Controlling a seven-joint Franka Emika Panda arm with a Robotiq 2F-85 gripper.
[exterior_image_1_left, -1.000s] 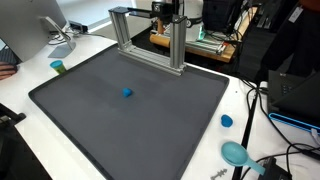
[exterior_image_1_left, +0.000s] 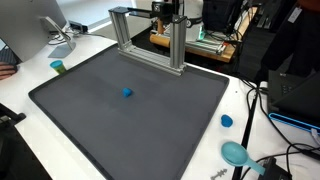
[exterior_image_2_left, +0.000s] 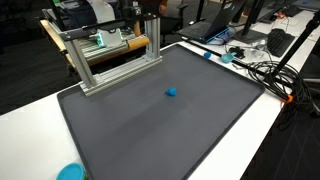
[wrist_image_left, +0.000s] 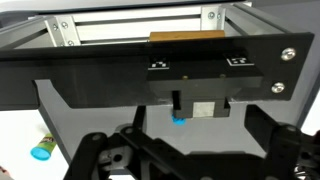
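My gripper stands open in the wrist view, its dark fingers spread to either side of a small block (wrist_image_left: 204, 109) on a black bar (wrist_image_left: 100, 80). No contact between fingers and block can be made out. Behind the bar, a strip of wood (wrist_image_left: 187, 36) and pale metal rails are visible. A small blue object (exterior_image_1_left: 127, 92) lies on the grey mat (exterior_image_1_left: 110, 125); in the wrist view it shows as a blue patch (wrist_image_left: 179, 121) below the bar. In both exterior views the gripper's fingertips are hard to make out near the top edge.
A metal-framed rack (exterior_image_2_left: 122, 72) stands at the mat's edge. Around the mat are a green-and-blue cylinder (exterior_image_1_left: 58, 67), a blue round piece (exterior_image_1_left: 226, 121) and a teal bowl-like piece (exterior_image_1_left: 240, 154). Cables (exterior_image_2_left: 285, 80) run beside the table. Most of the mat is clear.
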